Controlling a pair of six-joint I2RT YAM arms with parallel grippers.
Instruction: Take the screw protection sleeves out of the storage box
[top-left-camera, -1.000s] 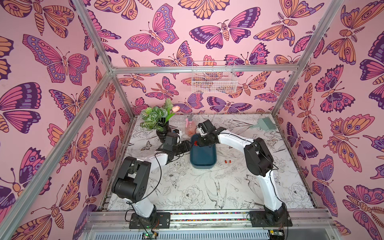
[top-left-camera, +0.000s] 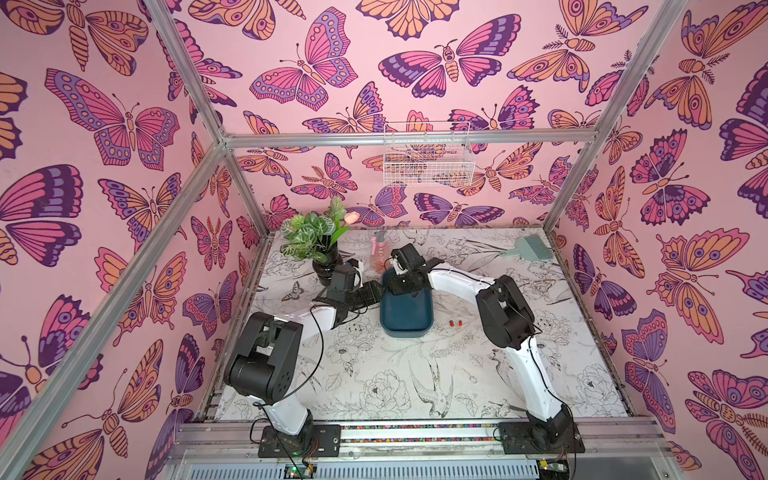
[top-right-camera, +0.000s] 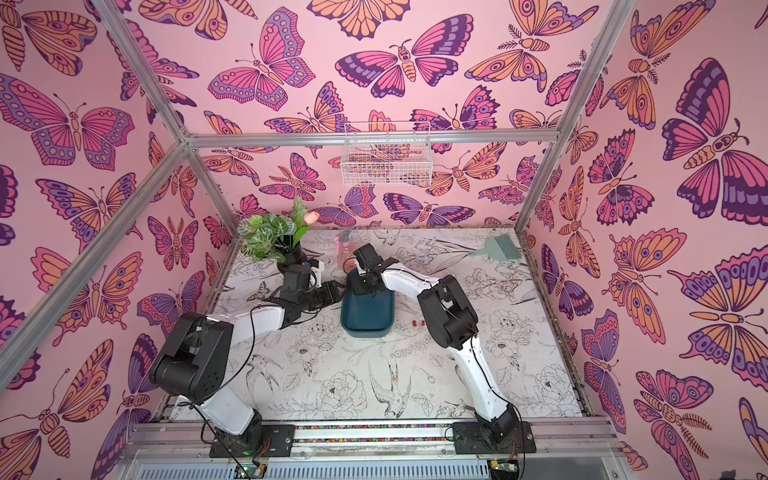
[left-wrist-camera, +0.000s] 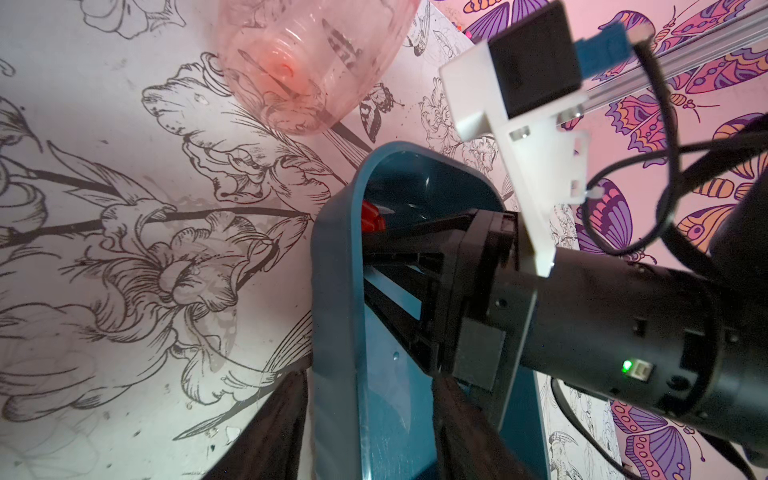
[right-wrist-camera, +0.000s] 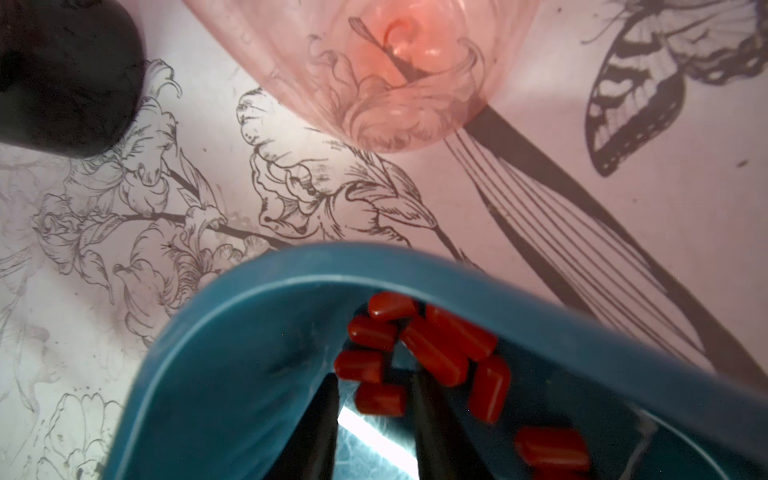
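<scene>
The blue storage box (top-left-camera: 406, 317) sits mid-table. At its back end, several small red sleeves (right-wrist-camera: 432, 352) lie inside, seen in the right wrist view. My right gripper reaches down into that end, open, its fingertips by the sleeves. In the left wrist view it mostly hides them. My left gripper hangs over the box's left wall, its fingers apart with nothing visible between them but the wall. Two small red sleeves (top-left-camera: 455, 323) lie on the table right of the box.
A potted plant (top-left-camera: 316, 236) stands back left. A pink translucent container (right-wrist-camera: 384, 72) is just behind the box. A pale green dustpan (top-left-camera: 528, 248) lies back right. The front of the table is clear.
My right gripper has moved left and down into the box's back end, covering the red sleeves in the top left view. The left arm shows no visible change.
</scene>
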